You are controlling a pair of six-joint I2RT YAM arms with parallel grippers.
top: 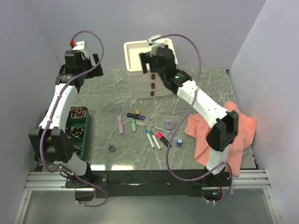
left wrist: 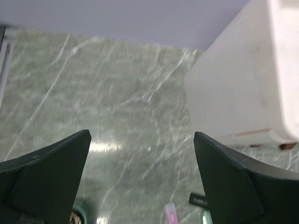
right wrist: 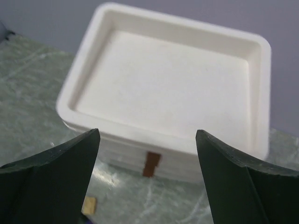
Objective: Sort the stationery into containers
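Observation:
Stationery lies loose mid-table: a pink item [top: 119,124], a green bottle [top: 133,124], dark marker [top: 135,116], several pens [top: 150,138], a pink-capped marker [top: 163,138], a blue jar [top: 179,143] and a clear round container [top: 169,124]. A white drawer unit with an open top tray [right wrist: 163,79] stands at the back. My right gripper [top: 147,62] is over that tray, fingers apart, nothing seen between them, blurred from above. My left gripper [top: 93,65] stands open over the back left, left of the unit, empty.
A green divided box [top: 82,121] with dark items sits at the left edge, partly behind the left arm. A crumpled orange cloth [top: 201,135] covers the front right. Grey walls bound the table. The back left of the table is clear.

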